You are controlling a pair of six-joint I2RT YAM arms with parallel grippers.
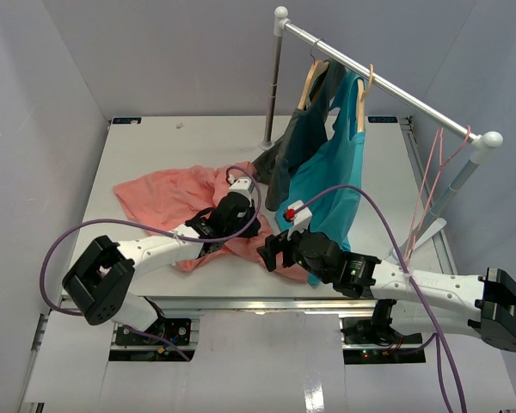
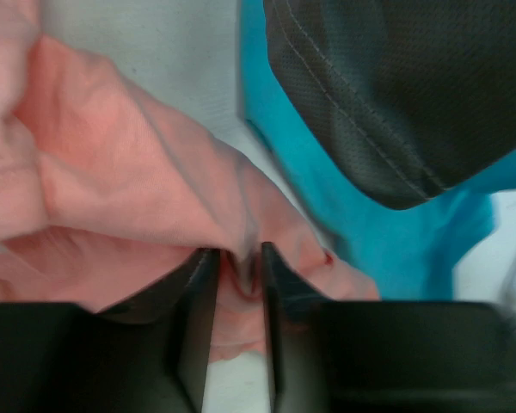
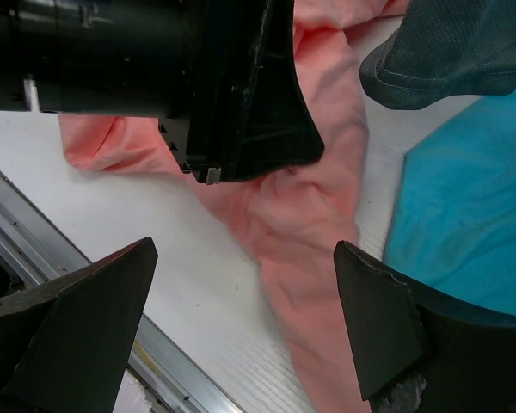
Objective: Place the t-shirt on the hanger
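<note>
The pink t shirt (image 1: 155,194) lies crumpled on the white table. My left gripper (image 1: 248,225) is down on it, shut on a fold of the pink fabric (image 2: 129,181), which bunches between the fingertips in the left wrist view. My right gripper (image 1: 273,251) is beside the shirt's front corner; in the right wrist view it is open above the pink cloth (image 3: 301,284), nothing between its fingers.
The rail (image 1: 387,84) at the right holds grey (image 1: 284,163) and teal (image 1: 331,181) garments on wooden hangers, their hems reaching the table. Pink hangers (image 1: 439,163) hang near its front end. The back left of the table is clear.
</note>
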